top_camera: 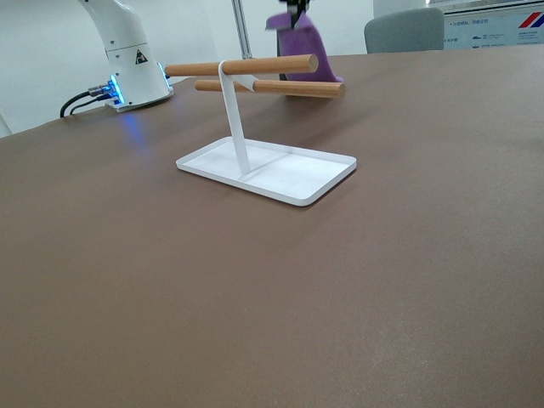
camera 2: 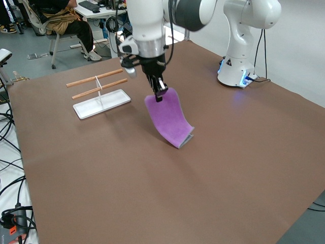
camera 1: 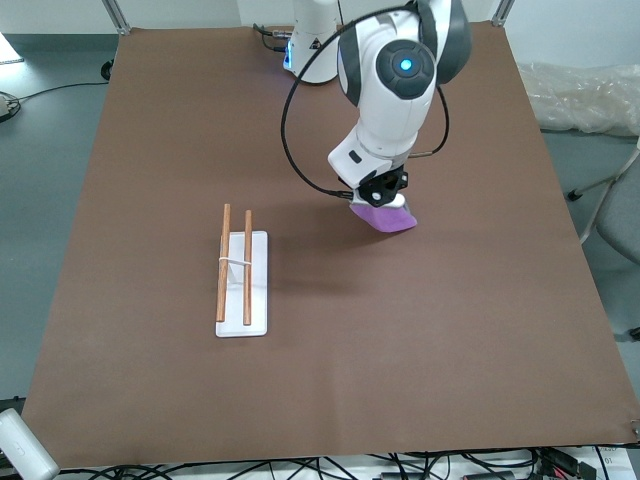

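A purple cloth (camera 1: 383, 218) (top_camera: 306, 47) (camera 2: 168, 118) with a grey underside hangs from my gripper (camera 2: 158, 96), which is shut on one end of it; its lower end reaches down toward the table. In the left view my gripper (camera 1: 381, 195) is right of a white rack with a tray base (camera 1: 256, 285) (top_camera: 297, 178) (camera 2: 112, 100) and two horizontal wooden bars (camera 1: 222, 262) (top_camera: 272, 65) (camera 2: 94, 77). The rack's bars are bare.
The brown table (camera 1: 420, 340) is mostly clear. The base of my white robot arm (camera 2: 237, 56) stands at the right in the right view. Cables and equipment (camera 2: 15, 221) lie along the table's edge.
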